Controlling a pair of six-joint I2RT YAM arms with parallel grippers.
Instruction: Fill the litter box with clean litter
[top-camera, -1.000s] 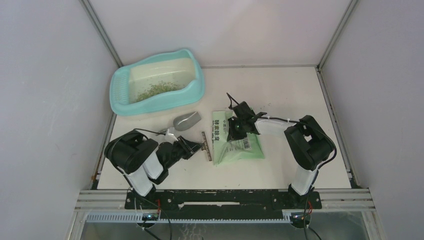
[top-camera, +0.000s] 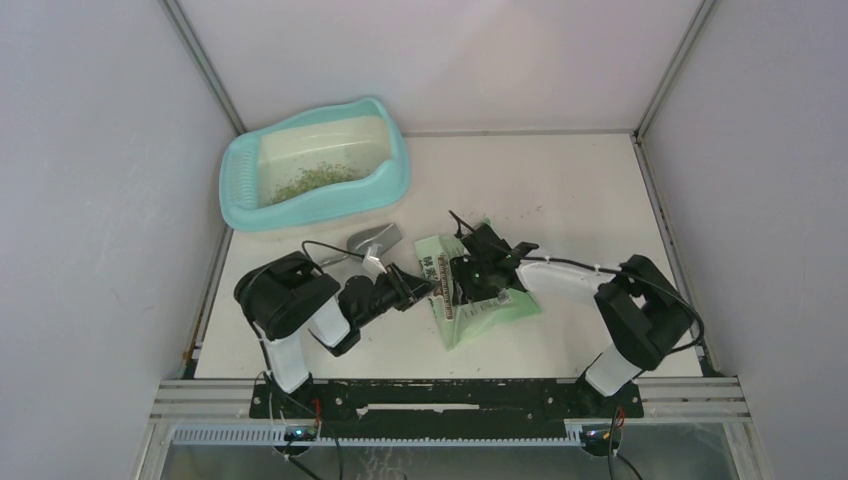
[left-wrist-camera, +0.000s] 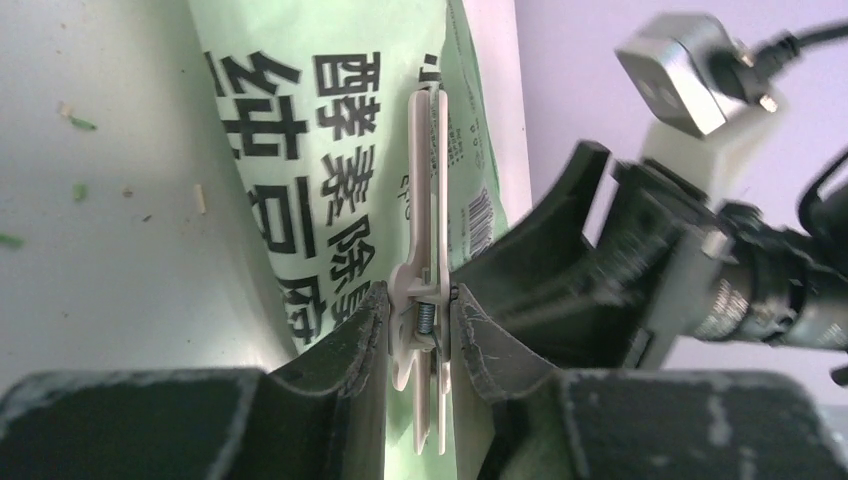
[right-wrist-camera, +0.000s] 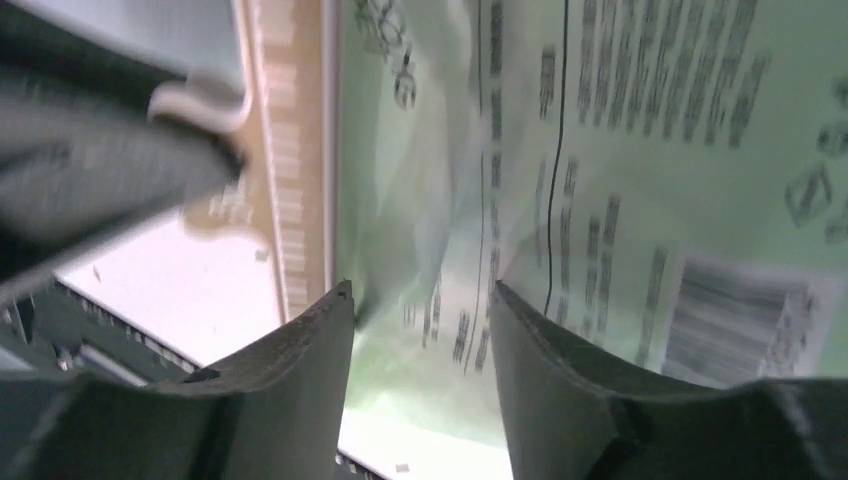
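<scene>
A green printed litter bag (top-camera: 510, 305) lies at the table's centre, with my right gripper (top-camera: 462, 278) low over it; in the right wrist view its fingers straddle bag film, apart. My left gripper is shut on a long pale sealing clip (left-wrist-camera: 420, 250), held upright against the bag's printed face. In the right wrist view the clip (right-wrist-camera: 290, 170) runs along the bag's edge. The blue litter box (top-camera: 390, 180) stands at the back left, with a little greenish litter on its floor.
A grey metal scoop (top-camera: 372, 238) lies between the box and my left arm. The back right of the table is clear. A few small litter bits lie on the table near the bag.
My left gripper has moved right with the clip, up against the bag. The right gripper and the bag have shifted slightly toward the front.
</scene>
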